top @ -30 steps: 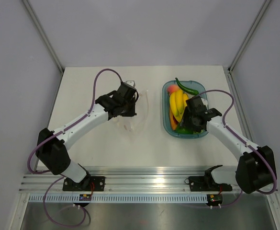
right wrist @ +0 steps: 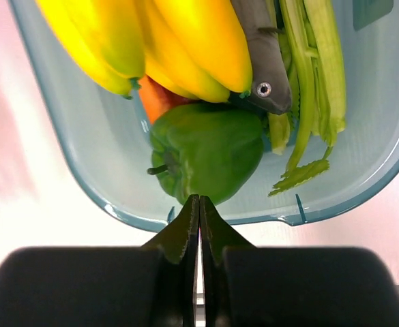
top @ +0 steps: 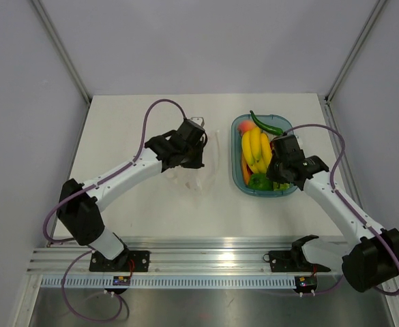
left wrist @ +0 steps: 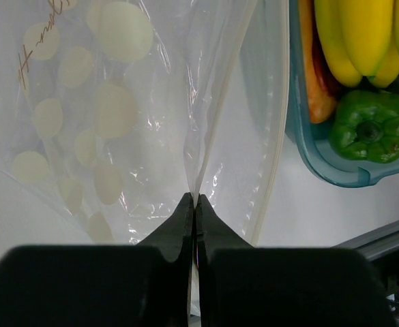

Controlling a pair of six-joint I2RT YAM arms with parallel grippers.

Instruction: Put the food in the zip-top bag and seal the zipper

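Observation:
The clear zip top bag [top: 211, 163] with pale round dots [left wrist: 115, 109] lies on the table, its edge gathered at the tips of my left gripper, which is shut on the film. At the right, my right gripper is shut over the near rim of the blue bin [top: 237, 163]; nothing shows between its fingertips. Just beyond those tips in the right wrist view lies the green bell pepper [right wrist: 209, 146]. Yellow bananas [top: 255, 146], a carrot [left wrist: 315, 82], celery [right wrist: 315, 75] and a grey fish [right wrist: 260, 51] share the bin.
A long green pepper [top: 267, 126] and a reddish round fruit [top: 247, 126] sit at the bin's far end. Bare table [top: 219, 211] spreads in front of the bag and bin. To the far left the table is clear too.
My left gripper has shifted slightly right, and the bag edge with it. The right gripper has moved a little right, uncovering more of the green pepper and bananas in the top view. Its fingers closed just short of the green bell pepper and missed it, so the pepper is still lying in the blue bin.

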